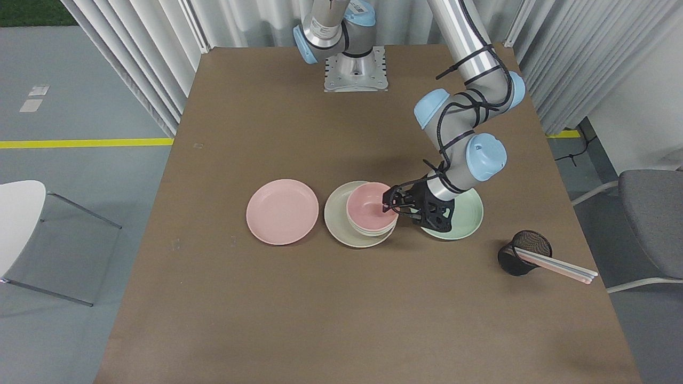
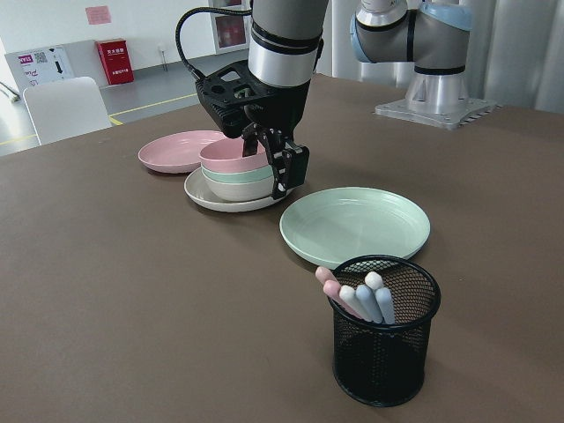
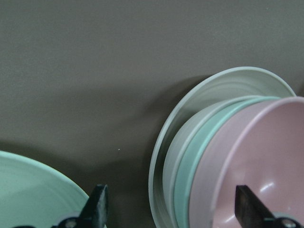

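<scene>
A pink bowl [image 1: 367, 205] tops a stack with a mint bowl [image 2: 220, 174] and a white bowl [image 2: 231, 190] on a cream plate [image 1: 342, 233]. My open gripper is at the stack's green-plate side: one finger is over the pink bowl's inside, the other outside it, near the green plate [image 2: 355, 226]. Whether it touches the rim I cannot tell. A pink plate [image 1: 282, 211] lies left of the stack in the front view.
A black mesh cup [image 2: 379, 370] holding several chopsticks [image 1: 557, 264] stands at the front right. The table [image 1: 333, 301] is clear in front of the plates.
</scene>
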